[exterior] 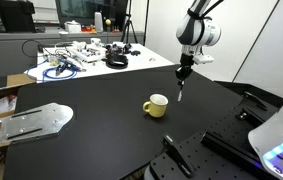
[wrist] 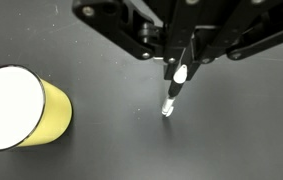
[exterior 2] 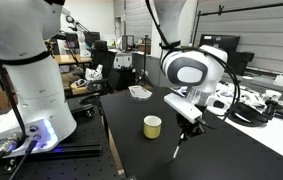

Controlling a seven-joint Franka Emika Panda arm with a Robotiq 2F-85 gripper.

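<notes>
My gripper (exterior: 182,79) is shut on a slim pen-like object with a white end (wrist: 167,106) that hangs down from the fingers. In exterior view 2 that thin white object (exterior 2: 176,151) points at the dark table, its tip at or just above the surface. A yellow mug (exterior: 156,106) with a white inside stands upright, apart from the gripper; in the wrist view the mug (wrist: 31,112) fills the left side. What the upper part of the held object looks like is mostly hidden by the fingers.
A silver metal tray (exterior: 29,124) lies at the left of the table in exterior view 1. Blue cable (exterior: 59,71) and other clutter sit at the back. The dark tabletop (exterior: 101,125) around the mug is bare.
</notes>
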